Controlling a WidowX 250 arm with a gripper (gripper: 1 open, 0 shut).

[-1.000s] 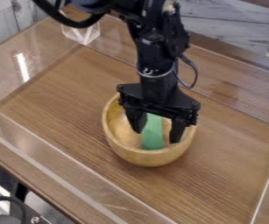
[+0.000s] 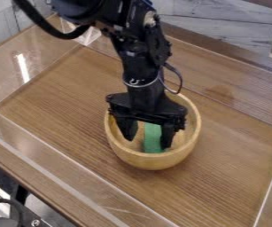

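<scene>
A yellow-orange bowl stands on the wooden table. My black gripper reaches down into it from above, its fingers open and spread to either side of the bowl's interior. A green object lies in the bowl between the fingers, partly hidden by them; whether they touch it cannot be told.
The wooden table is clear around the bowl. A pale grey wall runs behind it. A black cable shows at the lower left corner.
My gripper has shifted left within the bowl since a second ago. The bowl looks nearly in the same place.
</scene>
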